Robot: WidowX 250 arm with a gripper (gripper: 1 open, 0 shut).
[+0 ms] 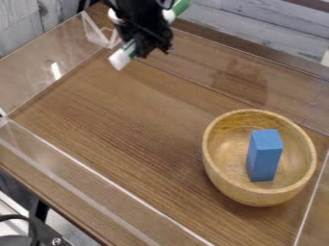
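My black gripper [134, 42] hangs at the top centre-left, shut on a white cylindrical object [122, 56] that tilts down-left from its fingers. A green object [179, 8] shows behind the arm at the top, with something white beside it; what these are is unclear. A light wooden bowl [232, 173] sits at the lower right with an upright blue block [265, 155] inside.
The wooden tray floor [115, 144] is clear across the middle and lower left. Clear or pale walls run along the left and back edges. A black cable lies at the bottom left corner.
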